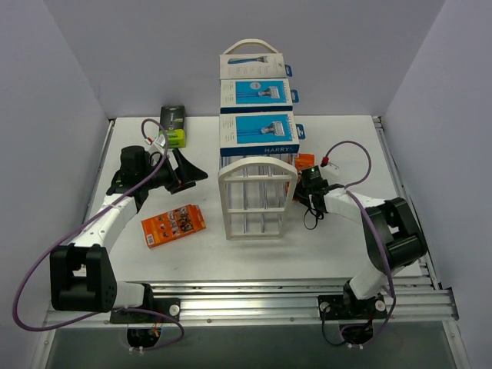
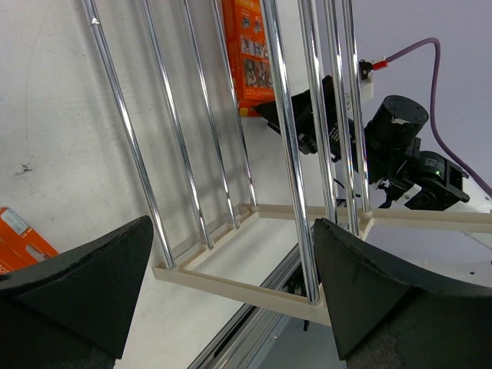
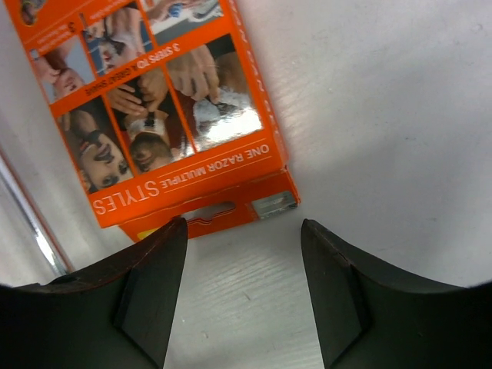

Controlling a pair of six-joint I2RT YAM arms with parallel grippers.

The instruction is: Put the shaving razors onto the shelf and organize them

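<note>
A white rack [image 1: 256, 197] with chrome bars carries three razor boxes [image 1: 260, 132] on top. An orange razor box [image 1: 174, 225] lies flat left of it. Another orange box [image 3: 176, 157] lies right of the rack, partly hidden in the top view. My right gripper is open at that box's end flap, nothing visibly held between its fingers. My left gripper is open left of the rack, facing its bars, with nothing between its fingers.
A black and green box [image 1: 174, 123] lies at the back left. The table [image 1: 354, 131] is clear at the back right and front middle. Walls border both sides.
</note>
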